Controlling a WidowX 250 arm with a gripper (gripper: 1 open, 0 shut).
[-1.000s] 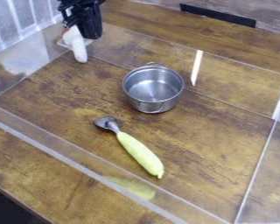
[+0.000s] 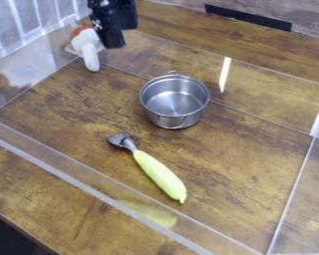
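My gripper (image 2: 108, 34) hangs at the top, a dark blurred shape, open, with nothing visible between its fingers. Just below and left of it lies a white toy (image 2: 88, 50) with a red-brown part, apparently a mushroom. A steel pot (image 2: 174, 110) stands right of centre. A spoon (image 2: 121, 140) lies below the pot, beside a long pale yellow-green object (image 2: 159, 174), possibly its handle or a vegetable.
The wooden table (image 2: 63, 169) is enclosed by clear plastic walls. A thin white strip (image 2: 223, 76) stands at the right of the pot. The middle left and lower right are clear.
My gripper has moved slightly right, uncovering more of the white toy. The pot, spoon and yellow-green object have not moved.
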